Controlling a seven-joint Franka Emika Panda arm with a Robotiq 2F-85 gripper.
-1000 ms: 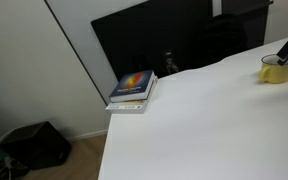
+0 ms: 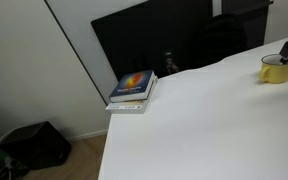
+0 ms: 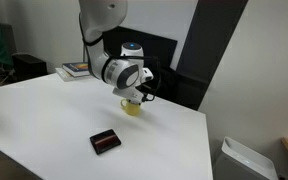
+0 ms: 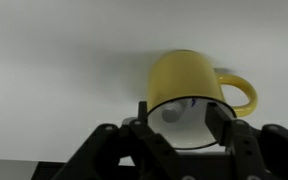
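A yellow mug (image 4: 184,75) with a dark rim stands on the white table, its handle (image 4: 246,95) pointing right in the wrist view. My gripper is directly over the mug's mouth, fingers spread apart. One finger shows by the left side of the rim, the other over the right side near the handle; whether either touches the mug is unclear. Exterior view 2 shows the arm bent down to the mug (image 3: 132,109), and exterior view 1 catches only the gripper's tip above the mug (image 2: 274,73) at the right edge.
Stacked books (image 2: 133,86) lie at the table's far corner. A black flat object (image 3: 105,141) rests on the table in front of the mug. Beyond the table's right side is a white bin (image 3: 246,160). Much of the white tabletop (image 2: 199,125) is bare.
At the mug's opening, the gripper's visible tip has shifted slightly upward and to the right. The mug and books stay where they were.
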